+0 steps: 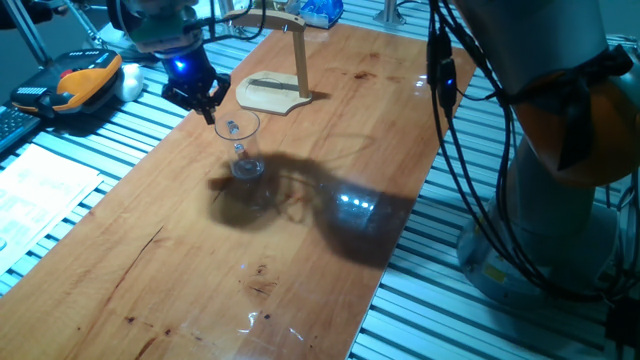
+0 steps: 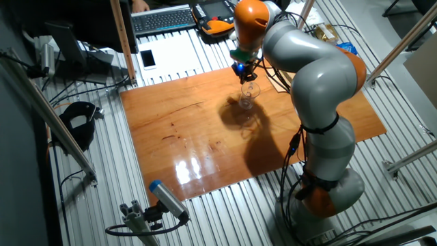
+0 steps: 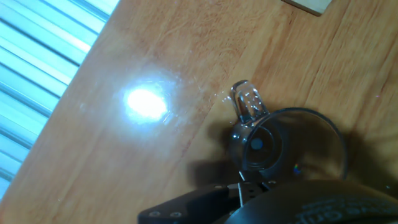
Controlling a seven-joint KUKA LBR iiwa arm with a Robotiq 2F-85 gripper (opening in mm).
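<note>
A clear glass mug [image 1: 247,168] with a handle stands upright on the wooden table; its handle [image 3: 250,102] shows plainly in the wrist view. My gripper [image 1: 210,117] points downward just beside and above the mug's rim, on the side away from the arm's base. Its fingers come together at the tips, and nothing shows between them. From above, the fingertips [image 3: 244,188] overlap the near edge of the mug in the wrist view, but whether they touch the glass cannot be told. In exterior view 2 the mug [image 2: 246,102] sits just below the gripper.
A wooden stand [image 1: 275,93] with an upright post and a top arm is close behind the mug. Off the table's edge lie an orange and black device [image 1: 75,85] and white paper [image 1: 40,200]. The table's near part [image 1: 200,290] is clear.
</note>
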